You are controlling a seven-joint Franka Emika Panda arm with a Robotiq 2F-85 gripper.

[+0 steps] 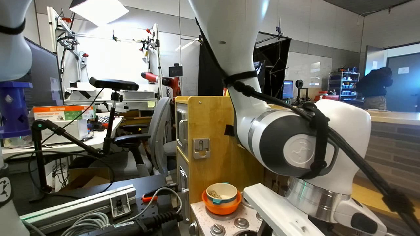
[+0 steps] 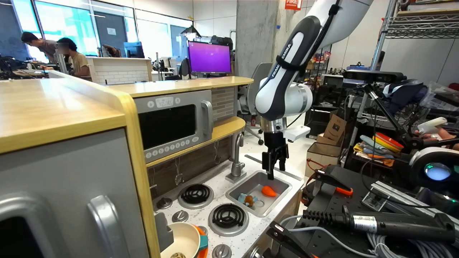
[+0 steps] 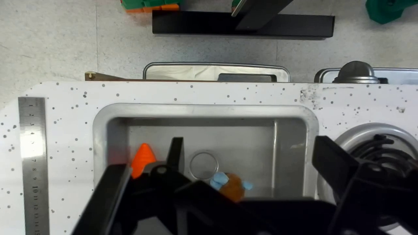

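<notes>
Above the sink point(image 2: 288, 185) hangs my gripper point(image 2: 276, 166), pointing down. Its two fingers stand apart, open, with nothing visible between them. In the basin lie an orange carrot-shaped piece point(image 3: 143, 158) and a brown toy point(image 3: 233, 188) with light-blue parts. Black gripper parts cover some of the basin's near side in the wrist view, partly hiding both objects. A cream pot point(image 1: 221, 193) with teal handles rests in an orange bowl point(image 1: 222, 208) on the stove side; something small and brownish is inside the pot.
The faucet point(image 2: 237, 157) rises behind the sink. Black burners point(image 2: 228, 215) and knobs lie beside it, below the microwave point(image 2: 172, 125). A metal ruler point(image 3: 33, 164) lies on the counter across the sink from the stove. The tall wooden cabinet point(image 1: 220, 137) stands by the pot.
</notes>
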